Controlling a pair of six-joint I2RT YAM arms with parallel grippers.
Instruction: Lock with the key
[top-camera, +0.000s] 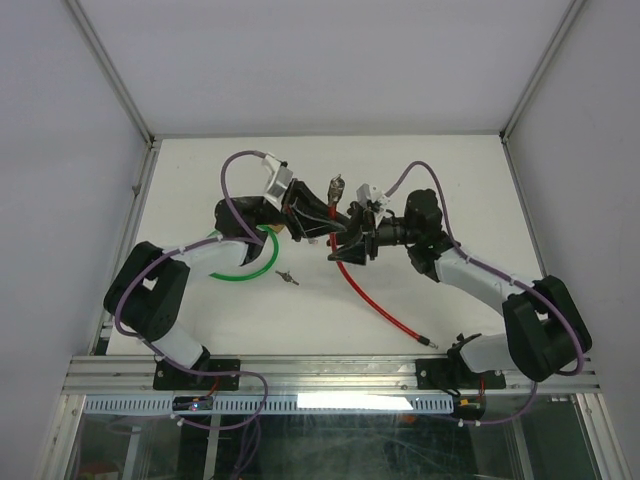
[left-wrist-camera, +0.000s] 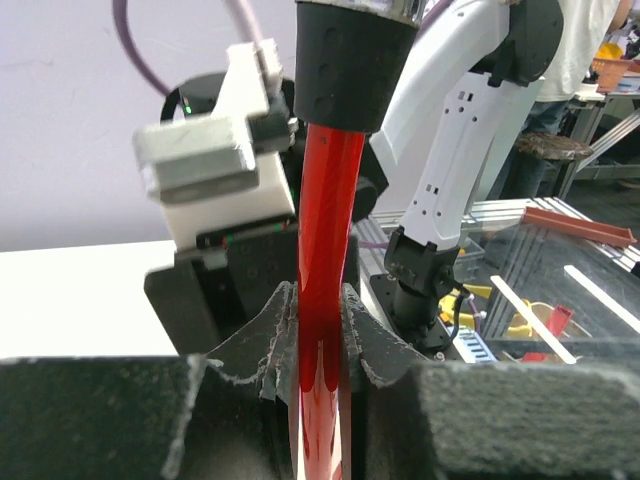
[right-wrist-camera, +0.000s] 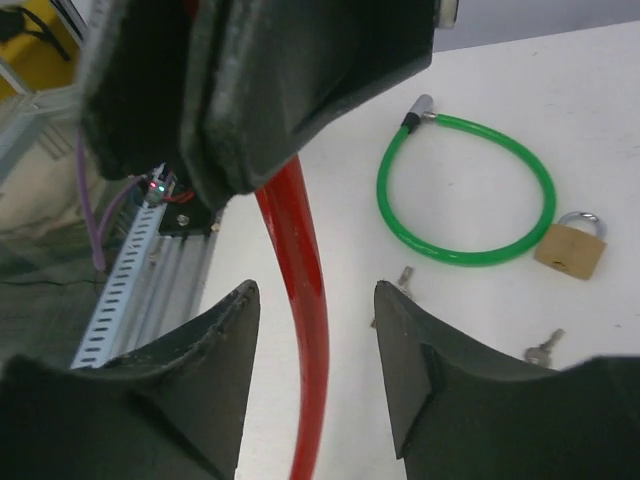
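Observation:
A red cable lock (top-camera: 381, 312) hangs from my left gripper (top-camera: 333, 222), its metal head (top-camera: 336, 186) standing above the fingers. In the left wrist view those fingers are shut on the red cable (left-wrist-camera: 325, 220), just below its black collar (left-wrist-camera: 352, 70). My right gripper is open, its fingers on either side of the red cable (right-wrist-camera: 300, 250) below the left gripper, with gaps showing on both sides. Small metal keys (right-wrist-camera: 543, 350) lie on the table; another key (top-camera: 287, 277) rests left of centre.
A green cable lock (right-wrist-camera: 480, 258) lies looped on the table's left part, with a brass padlock (right-wrist-camera: 570, 250) beside it. Both arms are close together at the centre. The red cable's tail end (top-camera: 427, 342) reaches the front right; the table's right side is largely clear.

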